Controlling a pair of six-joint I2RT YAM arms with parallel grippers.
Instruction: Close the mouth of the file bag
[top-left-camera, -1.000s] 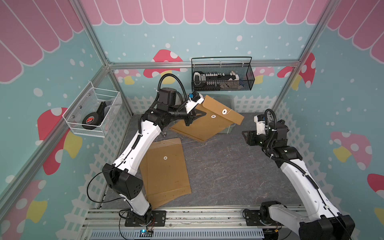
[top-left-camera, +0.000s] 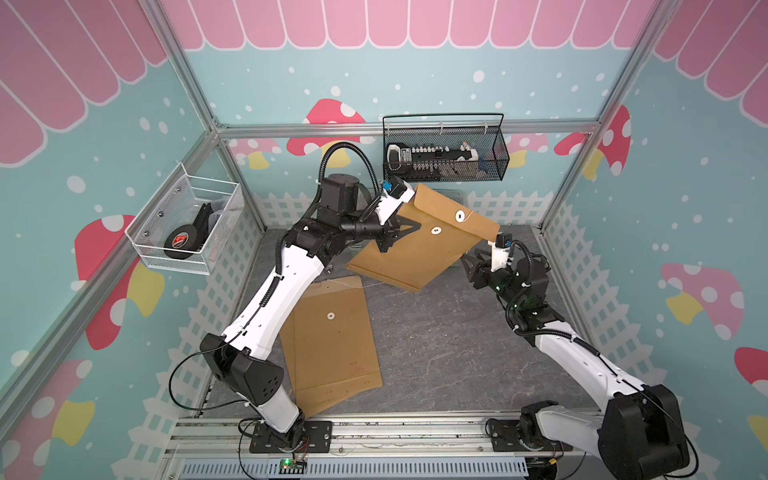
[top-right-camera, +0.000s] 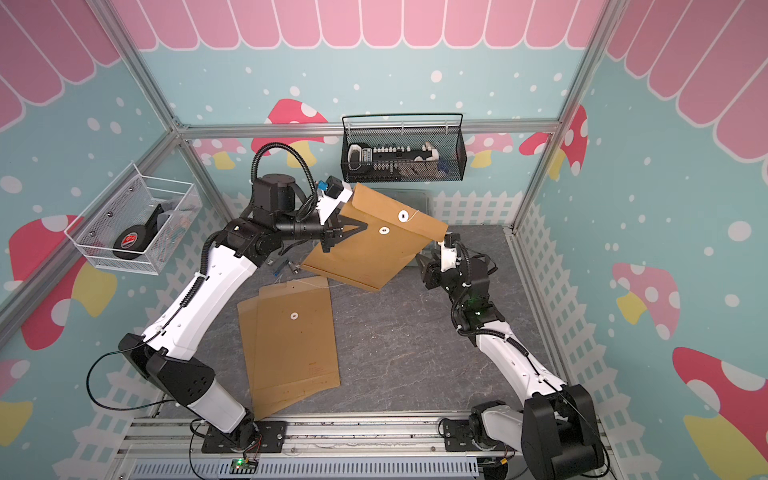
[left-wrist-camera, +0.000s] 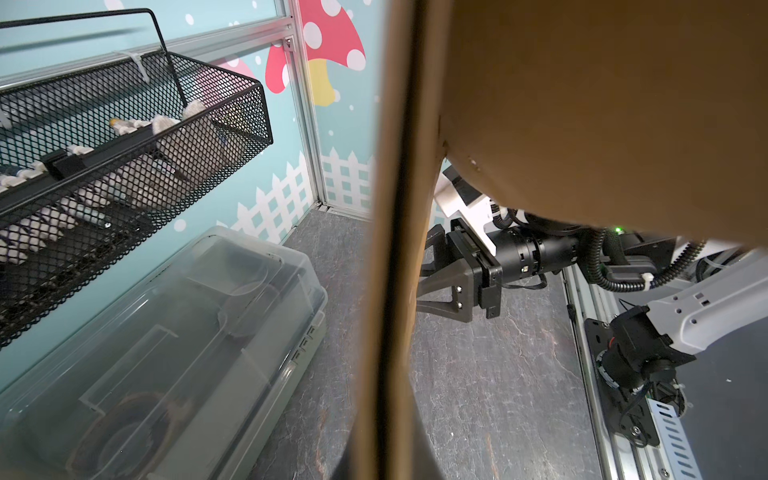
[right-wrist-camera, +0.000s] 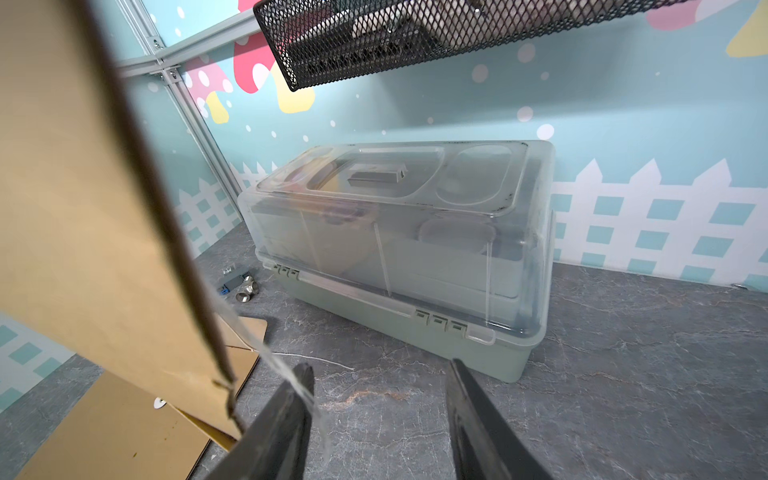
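Observation:
A brown file bag (top-left-camera: 416, 252) hangs tilted in the air from my left gripper (top-left-camera: 404, 226), which is shut on it. Its flap (top-right-camera: 412, 212) is along the top, with two white buttons (top-right-camera: 384, 230) visible. In the left wrist view the bag fills the centre, blurred. My right gripper (top-right-camera: 425, 264) is just beside the bag's lower right part; in the right wrist view its fingers (right-wrist-camera: 468, 408) stand apart around a blurred white string (right-wrist-camera: 280, 364), beside the bag's edge, gripping nothing visible.
More brown file bags (top-left-camera: 328, 344) lie on the table at left front. A clear lidded box (right-wrist-camera: 400, 240) stands at the back, below a black mesh basket (top-left-camera: 444, 156) of tools. A white wire basket (top-left-camera: 184, 232) hangs on the left wall. The table's middle right is clear.
My right gripper has moved left and back to the bag's side. The left gripper and bag have shifted slightly right and up.

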